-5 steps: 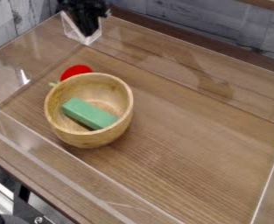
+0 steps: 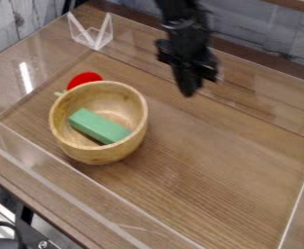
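Observation:
The dark gripper [image 2: 188, 90] hangs over the upper middle of the wooden table, pointing down; it is blurred, with nothing visible between its fingers, and looks shut. Below and left of it, a wooden bowl [image 2: 129, 109] holds a green block [image 2: 98, 127]. A red round object [image 2: 85, 80] lies just above the bowl, on the table.
The table [image 2: 225, 170] is bare across its right and lower parts. A white wire-like object [image 2: 96, 29] stands at the upper left. A grey wall shows beyond the table's edge at the top right, and a black cable at the bottom left.
The arm and gripper have moved right and down from the upper left, away from the white object, to the upper middle. The bowl, green block and red object have not moved.

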